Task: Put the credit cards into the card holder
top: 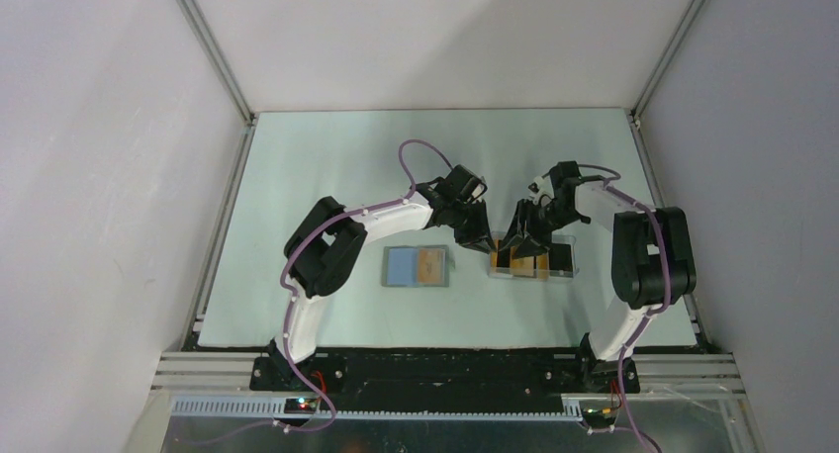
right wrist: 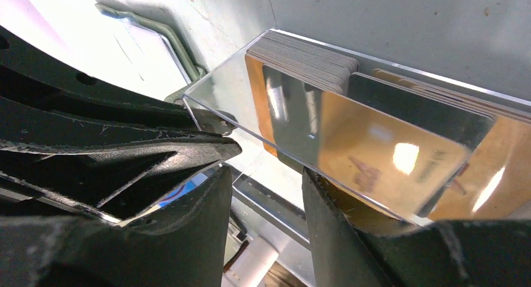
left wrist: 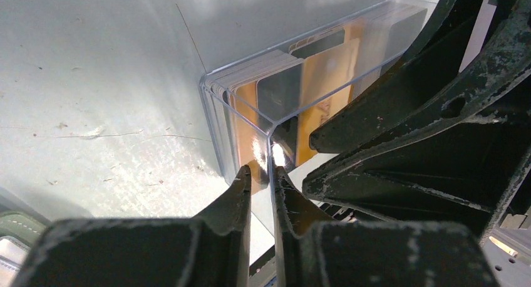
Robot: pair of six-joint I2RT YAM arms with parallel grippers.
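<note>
A clear box of gold-and-black cards (top: 560, 258) stands on the right half of the table. In the left wrist view, my left gripper is shut on the near corner wall of this clear box (left wrist: 300, 67). My right gripper (top: 524, 247) reaches down over the box, open, with a gap between its fingertips in the right wrist view. Beside that gap, the leaning cards (right wrist: 382, 149) stand close to its right-hand finger (right wrist: 322, 199); nothing shows gripped. The card holder (top: 416, 284), green-edged, lies flat left of the box with a blue and a tan card side in view.
Both grippers work close together over the box's left end, little room between them. The holder's green edge (right wrist: 169, 39) appears in the right wrist view. The table (top: 317, 156) is bare at the back and left.
</note>
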